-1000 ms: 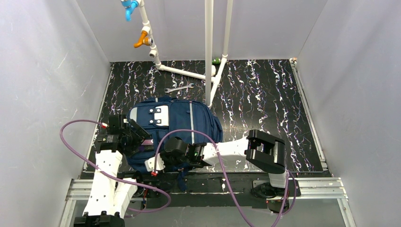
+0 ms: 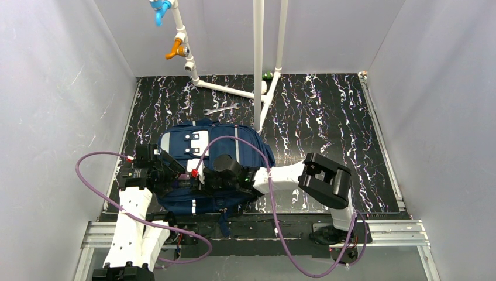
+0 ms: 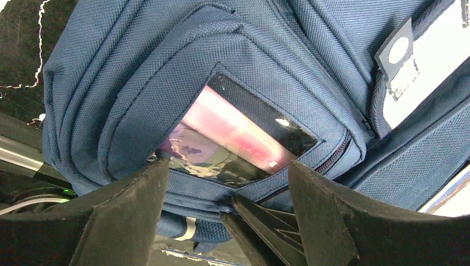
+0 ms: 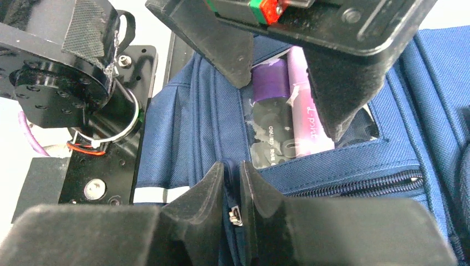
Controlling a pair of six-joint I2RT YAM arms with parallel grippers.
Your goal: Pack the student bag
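A navy student bag [image 2: 222,140] lies flat on the dark floor. Its clear-window pocket [image 3: 238,133] shows a pink tube [image 3: 233,124] and a purple-and-dark item [image 3: 205,149] inside. Over this pocket my left gripper stands open, its fingers wide apart and nothing between them. My right gripper is at the pocket's lower edge, its fingertips close together around a narrow gap. Navy fabric and a metal zipper pull [image 4: 235,215] show in that gap; whether the fingers press on them cannot be told.
A zipper [image 4: 366,188] runs alongside the pocket window. A wrench [image 2: 222,109] lies behind the bag, near white pipes [image 2: 234,91]. The two grippers stand very close to each other. Floor to the right [image 2: 327,123] is clear.
The right gripper has moved up in the top view, farther onto the bag and closer to the left gripper. The left arm and the bag look almost unchanged.
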